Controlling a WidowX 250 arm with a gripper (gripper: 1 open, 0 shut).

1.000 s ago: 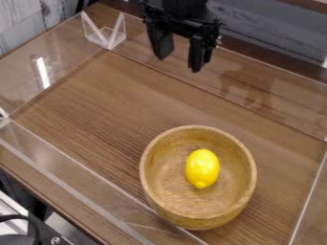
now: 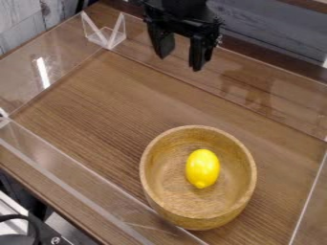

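Observation:
A tan bowl (image 2: 170,177) sits on the wooden surface in the lower right of the camera view, with a yellow oval object (image 2: 204,168) inside it. The dark gripper (image 2: 179,54) hangs at the top centre, well above and behind the bowl in the picture. Whether its fingers are open or shut is hard to tell.
A clear acrylic holder (image 2: 105,31) stands at the back left. The middle and left of the wooden surface are clear. A dark cable (image 2: 18,220) shows at the lower left corner, near the raised edge of the surface.
The gripper has shifted slightly over the last second, staying at the top centre. The bowl and the yellow object look unmoved.

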